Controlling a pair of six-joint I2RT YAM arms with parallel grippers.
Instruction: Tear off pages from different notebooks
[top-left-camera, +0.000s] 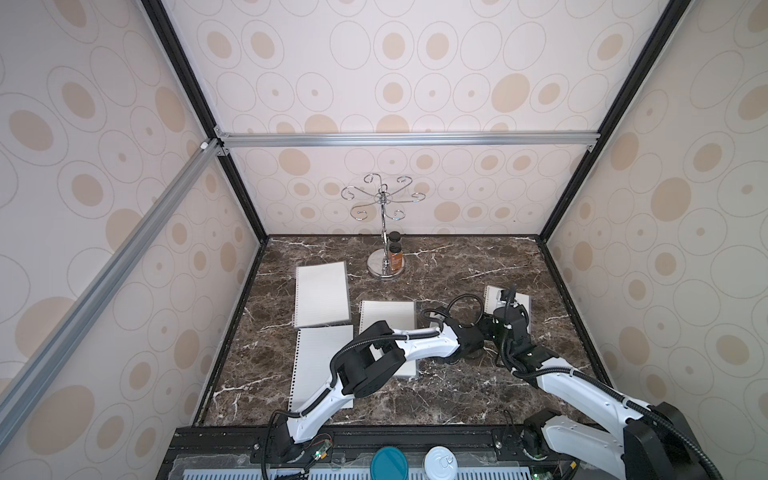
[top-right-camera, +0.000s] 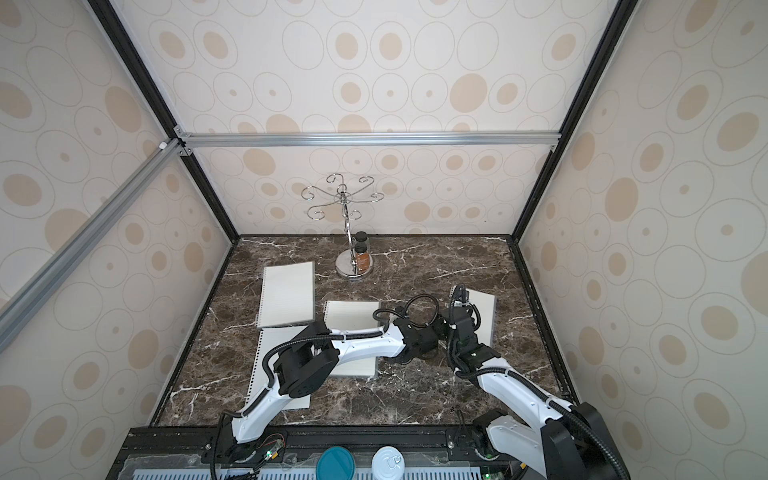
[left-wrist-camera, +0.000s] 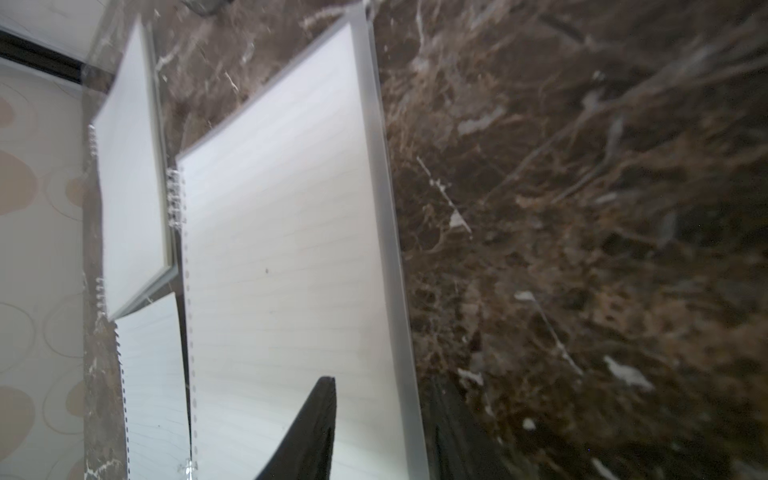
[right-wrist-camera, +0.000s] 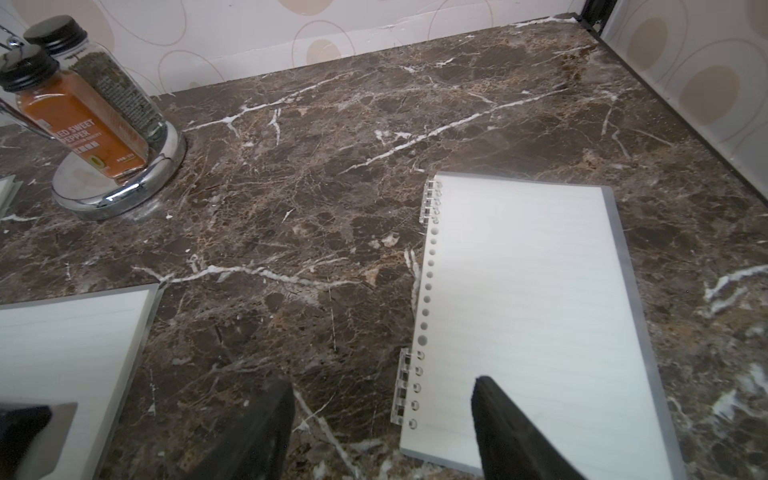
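Several spiral notebooks lie on the marble table: a back-left one (top-left-camera: 321, 292), a front-left one (top-left-camera: 312, 360), a middle one (top-left-camera: 388, 312) and a right one (right-wrist-camera: 528, 312). My left gripper hangs open over the edge of a lined notebook (left-wrist-camera: 284, 240), nothing between its fingers. My right gripper is part open above the near end of the right notebook, with only table and page below its fingers. In both top views the two arms' ends are close together at the middle right, partly hiding the middle and right notebooks.
A chrome stand (top-left-camera: 384, 204) with two spice jars (right-wrist-camera: 88, 120) stands at the back centre. The table behind the right notebook and at the back corners is clear. Two lids (top-left-camera: 389, 464) sit beyond the front edge.
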